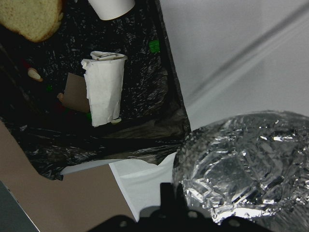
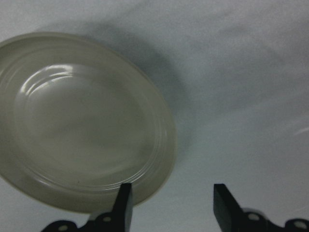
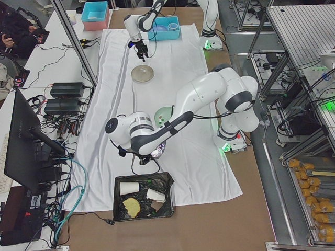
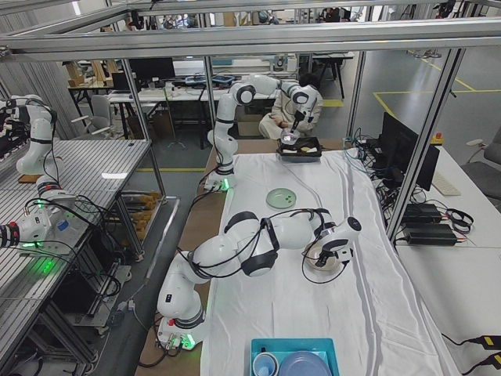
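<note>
A crinkled silver foil bowl is in my left gripper (image 3: pixel 142 156), close beside and above the black lined tray (image 3: pixel 119 201). That tray holds a bread slice (image 1: pixel 26 17), white paper cups (image 1: pixel 104 89) and a brown scrap (image 1: pixel 75 94). In the right wrist view a beige plate (image 2: pixel 87 125) lies on the white cloth, with my right gripper open over its edge, nothing between its fingers.
A green plate (image 4: pixel 281 198) lies mid-table. A blue bin (image 3: pixel 167 34) with dishes stands at the far end. A monitor and cables (image 3: pixel 26 151) line the left side.
</note>
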